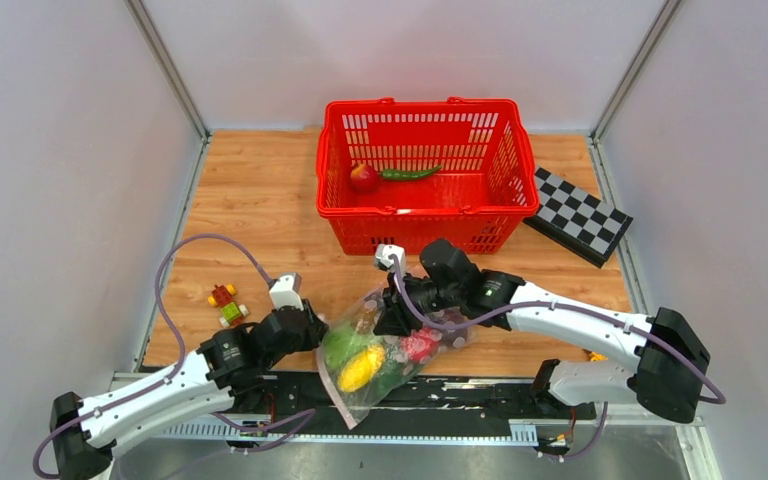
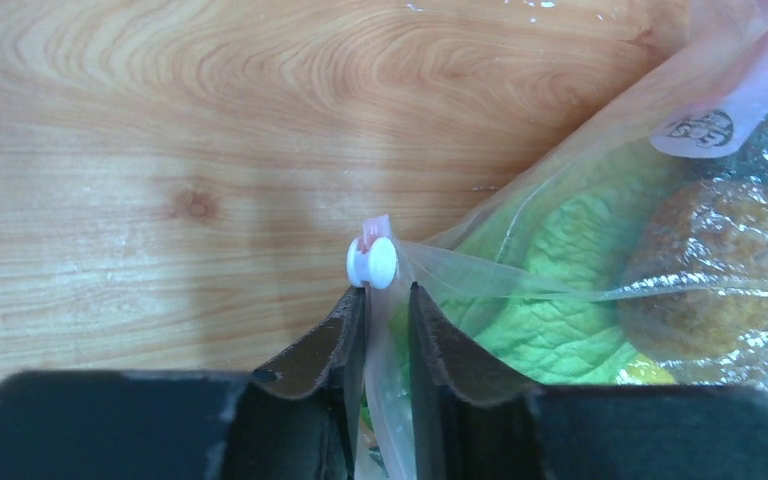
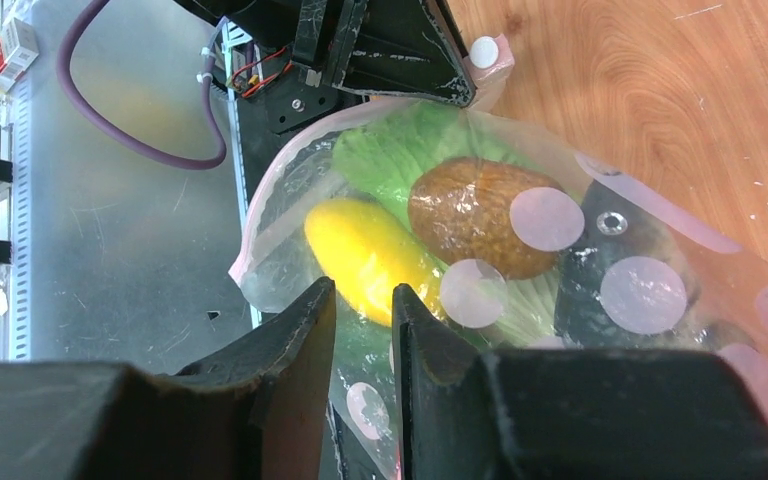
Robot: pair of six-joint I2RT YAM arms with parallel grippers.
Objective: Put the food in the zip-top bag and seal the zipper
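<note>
The clear zip-top bag [image 1: 332,378] lies at the table's front edge with food inside: a yellow item [image 1: 361,369], green leaves [image 1: 344,345], a red item [image 1: 420,345] and a brown lump [image 3: 465,212]. At the bag's far-left corner sits a white zipper slider [image 2: 371,263]. My left gripper is part open just in front of the slider, the bag's zip edge running between its fingers. Over the bag, my right gripper stands part open, and its fingertips show nothing held. The full zip line is partly hidden.
A red basket [image 1: 425,212] at the back holds a red fruit [image 1: 363,177] and a green pepper [image 1: 412,174]. A checkered board [image 1: 582,214] lies right, and a small toy [image 1: 226,304] sits left. Bare table lies between toy and basket.
</note>
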